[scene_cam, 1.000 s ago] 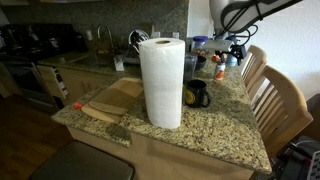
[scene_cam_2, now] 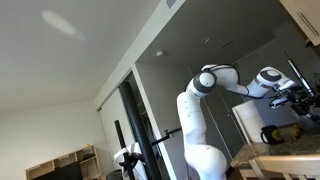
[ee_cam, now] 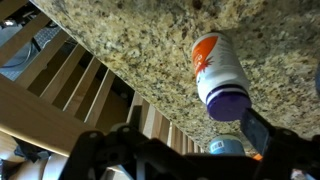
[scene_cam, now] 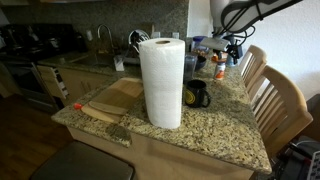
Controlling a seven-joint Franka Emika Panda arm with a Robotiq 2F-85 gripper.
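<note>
In the wrist view a small bottle (ee_cam: 217, 70) with a white and orange label and a purple cap (ee_cam: 228, 103) shows on the speckled granite counter (ee_cam: 150, 45). My gripper is open, its dark fingers (ee_cam: 133, 150) wide apart at the lower edge of that view. Nothing shows held between them; the bottle appears beyond the gap, nearer the right finger. From exterior view 1, the gripper (scene_cam: 226, 45) hangs above the far end of the counter, over an orange-labelled bottle (scene_cam: 221, 70). Exterior view 2 shows the arm (scene_cam_2: 235, 77) reaching right.
A paper towel roll (scene_cam: 162, 85) and a black mug (scene_cam: 196, 94) stand nearer the front. Wooden chairs (scene_cam: 284, 100) line the right edge. Another bottle or jar (ee_cam: 226, 145) lies close by the purple cap. The right front counter is clear.
My gripper and forearm have shifted only slightly over the far end of the counter. The bottle, mug and towel roll look unmoved.
</note>
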